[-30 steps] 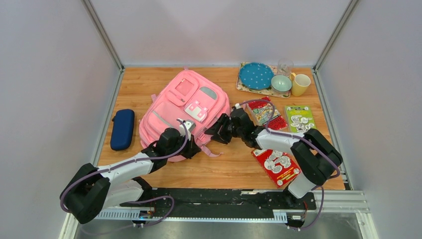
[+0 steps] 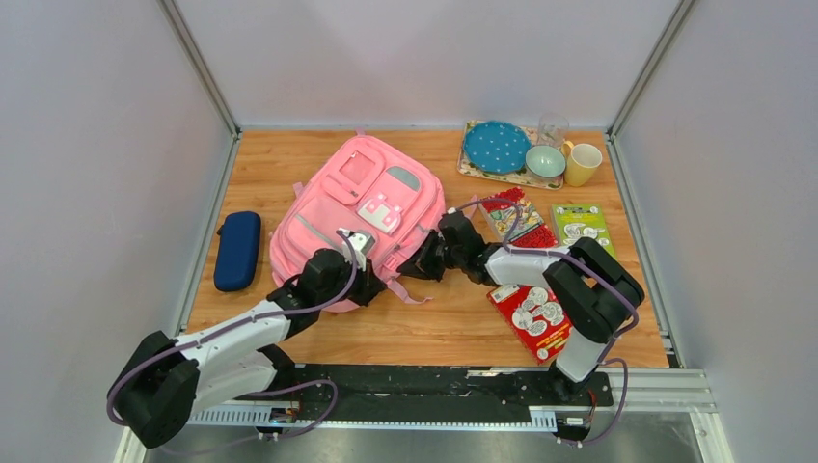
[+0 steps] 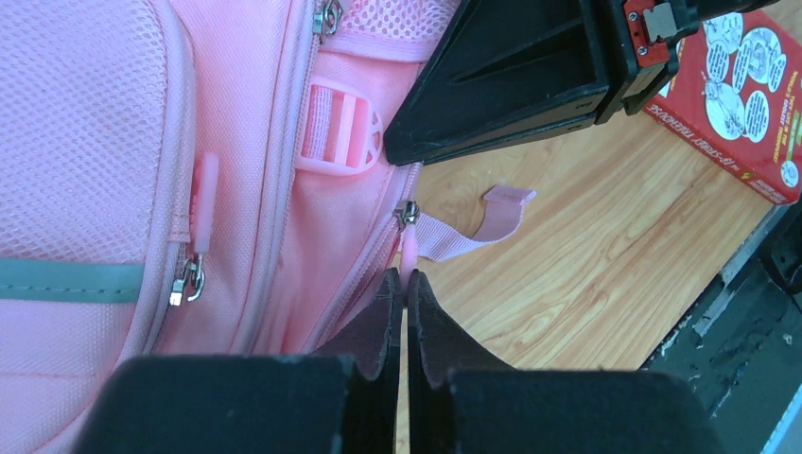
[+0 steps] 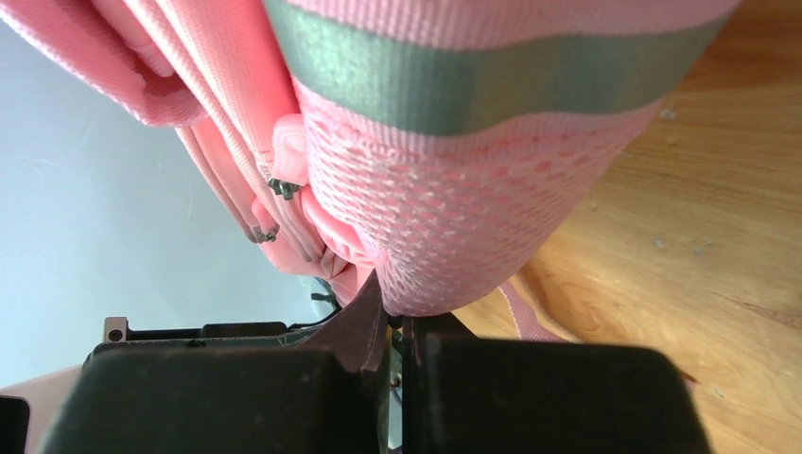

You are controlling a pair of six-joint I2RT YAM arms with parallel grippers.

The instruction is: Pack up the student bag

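Note:
The pink student bag [image 2: 386, 174] lies on its back, tilted across the left half of the table. Along its lower right edge, my left gripper is shut, with the pink zipper pull [image 3: 409, 248] between its fingertips. Above this, at the bag's side by a pink buckle [image 3: 340, 132], is my right gripper [image 2: 405, 271]. It is shut against the mesh side pocket [image 4: 444, 218], whose fabric narrows down to its fingertips. Fabric hides just how much is pinched. The blue case [image 2: 237, 251] stands apart, left of the bag.
Red book [image 2: 535, 323], green book [image 2: 584, 225] and another red item [image 2: 531, 231] lie right of the bag, partly under the right arm. At the back right, a tray [image 2: 470, 172] carries a blue plate [image 2: 497, 148] and bowl [image 2: 545, 162]; a yellow mug [image 2: 583, 164] stands beside them.
My right gripper's fingers have come together at the bag's side, and its arm has shifted slightly. My left gripper has edged a little to the left. The bag has barely moved.

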